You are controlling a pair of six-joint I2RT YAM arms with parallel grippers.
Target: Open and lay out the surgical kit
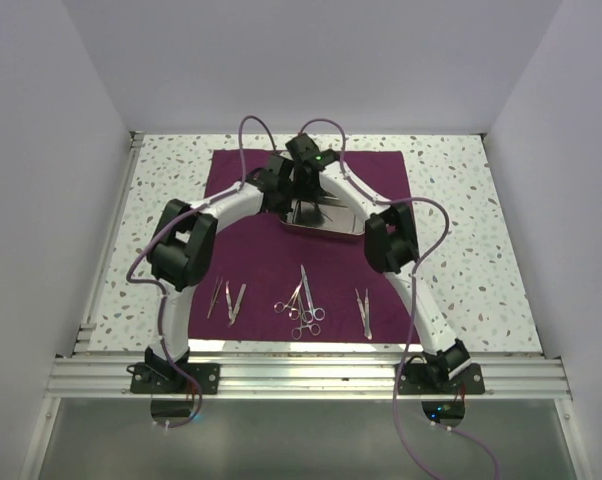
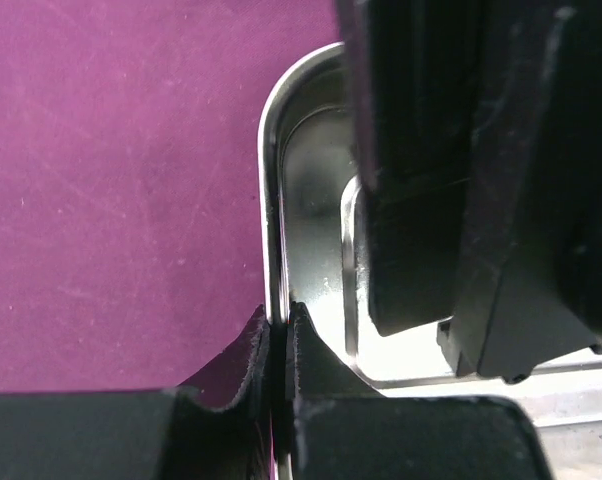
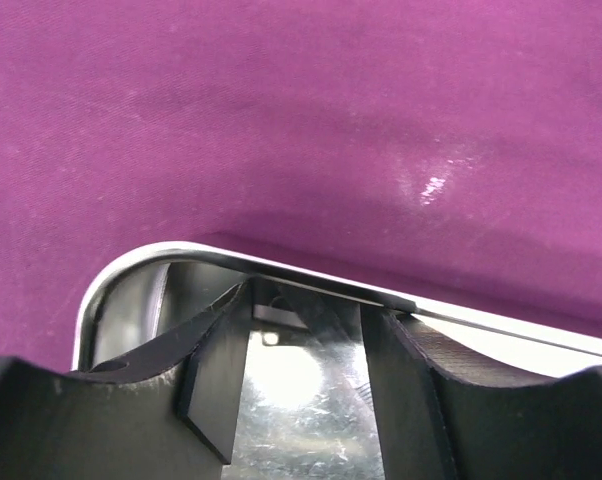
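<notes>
The shiny metal tray (image 1: 326, 232) lies on the purple cloth (image 1: 251, 265). Its left rim (image 2: 269, 170) runs between the fingers of my left gripper, which is shut on it. My right gripper is inside the tray near a rounded corner, part open, its fingers just inside the rim (image 3: 401, 300). Between those fingers the bright tray floor shows, with darker shapes that may be reflections or an instrument. From the left wrist view, the right gripper's dark fingers (image 2: 411, 260) block much of the tray. A thin instrument (image 1: 327, 214) appears partly visible in the tray.
Several scissor-like instruments (image 1: 310, 296) lie at the cloth's front middle. Slim tools (image 1: 238, 303) are at front left, and a pair (image 1: 367, 314) at front right. Both arms stand close together over the tray. Cloth between tray and tools is bare.
</notes>
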